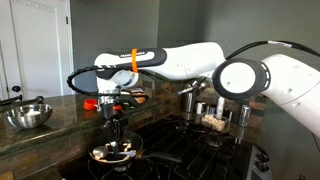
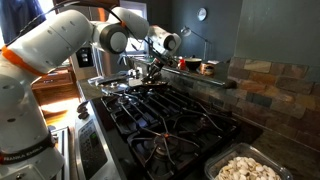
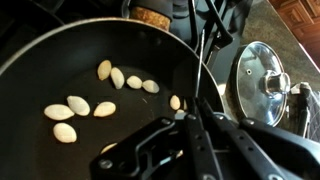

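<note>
A dark pan (image 1: 94, 161) sits on the stove with pale, flat pieces (image 3: 78, 105) scattered over its bottom in the wrist view. Over the pan, my gripper (image 1: 118, 136) points down, its fingers close together. In the wrist view the gripper is at the pan's right side, shut on a thin utensil whose shiny shaft (image 3: 199, 62) rises past the rim. The utensil's lower end is hidden behind the fingers in that view. Several pale pieces lie close to the fingertips.
A glass lid (image 3: 262, 80) lies right of the pan. The pan's handle (image 1: 164, 157) reaches over the black grates (image 2: 165, 130). A metal bowl (image 1: 30, 116) stands on the counter at left. A tray of pale pieces (image 2: 248, 165) is at the stove's other end.
</note>
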